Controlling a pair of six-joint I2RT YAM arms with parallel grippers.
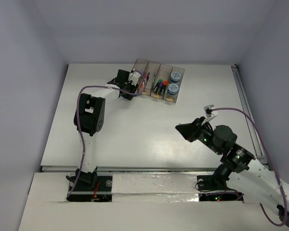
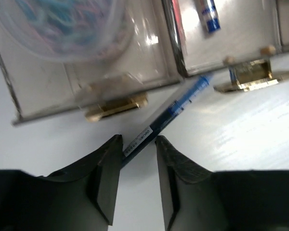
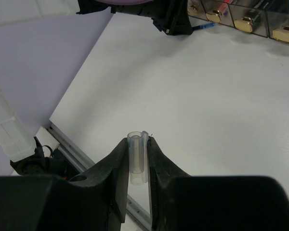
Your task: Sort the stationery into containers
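A dark blue pen [image 2: 156, 124] slants over the white table in the left wrist view, its bright blue end by the front edge of the clear organizer [image 1: 170, 100]. Its near part lies in the gap of my left gripper, whose fingers are spread apart; a firm hold does not show. From the right wrist view, only the pen's blue end [image 3: 204, 26] sticks out beside the left gripper. My right gripper is shut on a clear tube-like piece [image 3: 137, 156], well away from the organizer at the right front.
The organizer has several compartments with gold latches [image 2: 250, 76]. Inside are red and green-capped markers [image 1: 164, 86] and round tubs with pale lids [image 1: 173, 89]. Open table lies between the arms. Grey walls stand around it.
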